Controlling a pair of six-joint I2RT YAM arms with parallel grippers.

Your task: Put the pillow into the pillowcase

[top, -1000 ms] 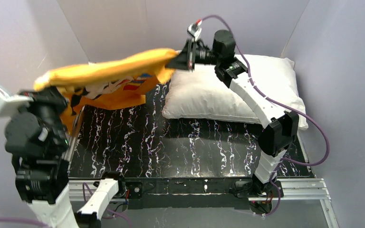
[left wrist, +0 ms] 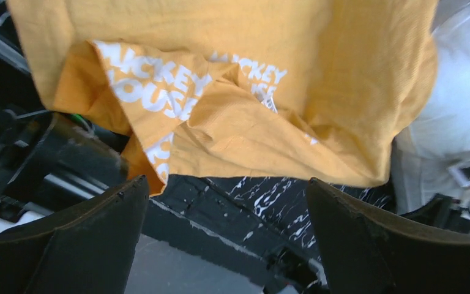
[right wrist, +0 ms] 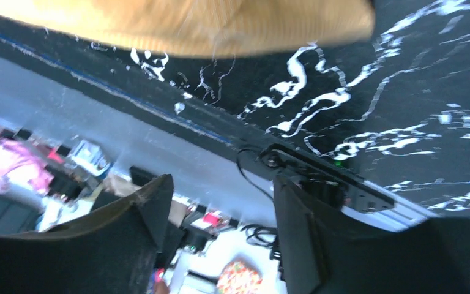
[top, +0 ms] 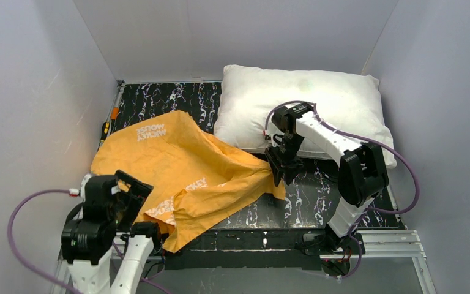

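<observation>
The orange pillowcase (top: 159, 153) with white lettering lies spread and creased across the table's left and front part, its front corner over the edge. The white pillow (top: 300, 86) lies at the back right. My left gripper is open above the pillowcase's front, nothing between its fingers. My right gripper (top: 281, 168) is at the pillowcase's right corner, in front of the pillow. In the right wrist view its fingers (right wrist: 141, 220) stand apart with nothing between them, the cloth (right wrist: 177, 24) lying beyond.
Bare black marble table (top: 306, 202) shows at the front right and back left. Grey walls close in the sides and back. The table's front rail runs below both grippers.
The pillowcase, raised between both grippers, has come down onto the table toward the front. Both arms have moved down, and the grippers have let go.
</observation>
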